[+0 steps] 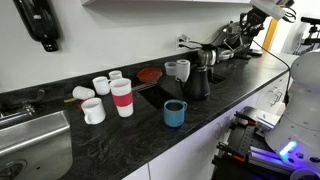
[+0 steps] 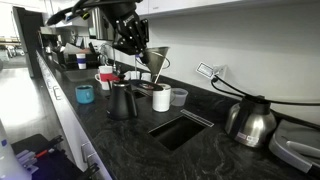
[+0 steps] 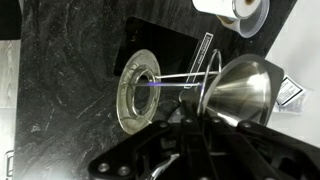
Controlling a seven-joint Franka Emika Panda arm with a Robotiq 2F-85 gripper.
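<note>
A shiny metal cone dripper hangs in the air, with my gripper shut on the near side of it. A thin wire stem and a clear round base ring reach down and left from it in the wrist view. In exterior view 2 the cone shows beside my gripper, above the counter. Exterior view 1 has my gripper high at the right edge. The exact contact between fingers and dripper is too dark to make out.
A dark kettle stands below the arm, with a white canister behind it. A blue mug and a red-and-white cup stand farther along. A silver kettle is at the back right. The front counter is bare.
</note>
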